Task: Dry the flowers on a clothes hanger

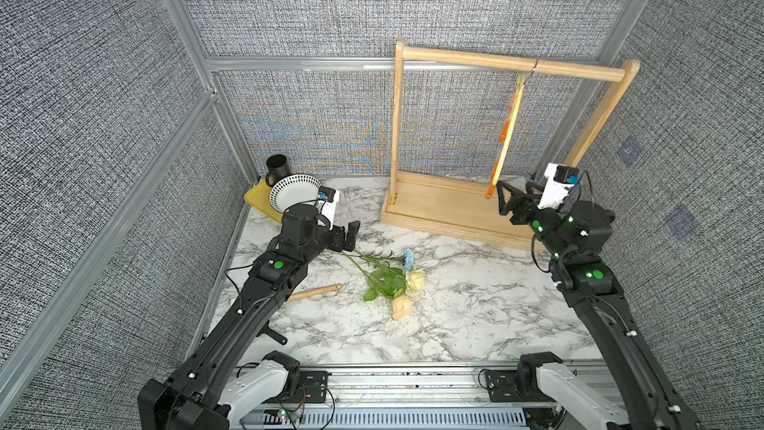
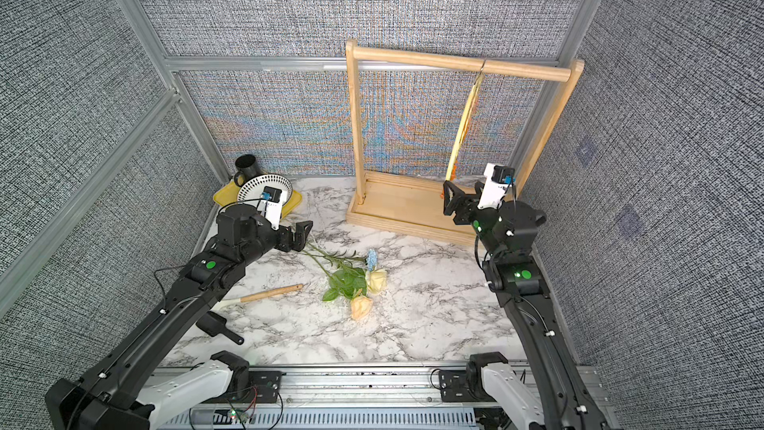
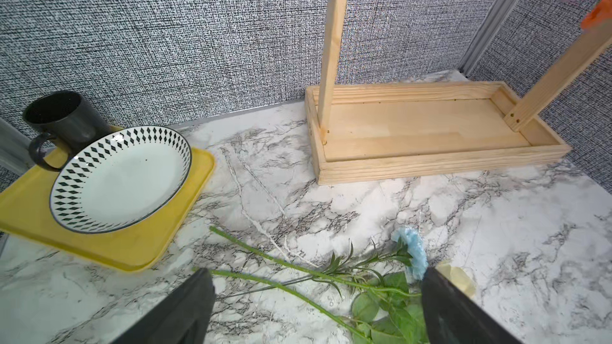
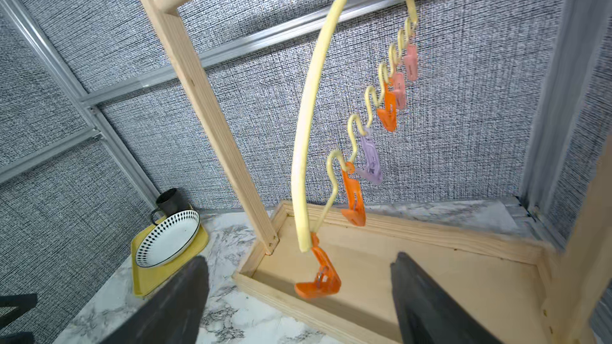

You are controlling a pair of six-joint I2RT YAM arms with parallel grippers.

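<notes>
Several flowers lie together on the marble table: a blue one [image 1: 409, 258], a cream one [image 1: 415, 280] and a peach one [image 1: 402, 307], their green stems pointing left. From the wooden rack's bar hangs a yellow clothes hanger [image 4: 310, 102], seen nearly edge-on from above. Orange, purple and pink clips line it, the nearest an orange clip [image 4: 324, 274]. My left gripper [image 1: 347, 237] is open and empty above the stem ends. Beside the hanger's lower end is my right gripper [image 2: 464, 198], its fingers [image 4: 420, 299] parted with nothing held between them.
The wooden rack [image 1: 445, 223] has a shallow tray base at the back right. A yellow tray [image 3: 153, 248] at the back left carries a white plate [image 3: 121, 178] and a black mug [image 3: 67, 121]. A wooden handle [image 2: 272, 292] lies near the left arm. The front right table is clear.
</notes>
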